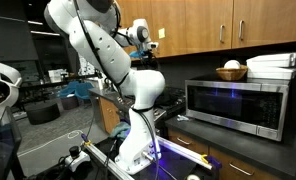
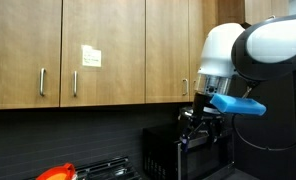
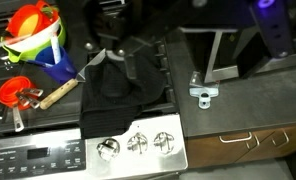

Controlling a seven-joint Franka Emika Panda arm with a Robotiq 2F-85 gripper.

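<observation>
My gripper [image 1: 151, 52] hangs high in front of the wall cabinets in exterior view 1, with nothing seen in it. In exterior view 2 the same gripper [image 2: 196, 132] points downward at the right. The wrist view looks down past dark, blurred fingers standing wide apart at the top, with a bare gap between them. Below lies a black cloth [image 3: 116, 92] on the stovetop. Left of it are a blue cup [image 3: 60, 67], a wooden-handled utensil [image 3: 60, 94], red measuring cups [image 3: 15, 90] and a stack of colored bowls [image 3: 30, 30]. A small silver-blue clip-like item [image 3: 203, 92] rests on the counter at right.
The microwave [image 1: 228, 108] stands on the counter, with a basket [image 1: 231, 73] and white containers [image 1: 273, 66] on top. Wooden cabinets [image 2: 118, 60] line the wall close behind the arm. Bare counter [image 3: 253, 105] shows right of the stove.
</observation>
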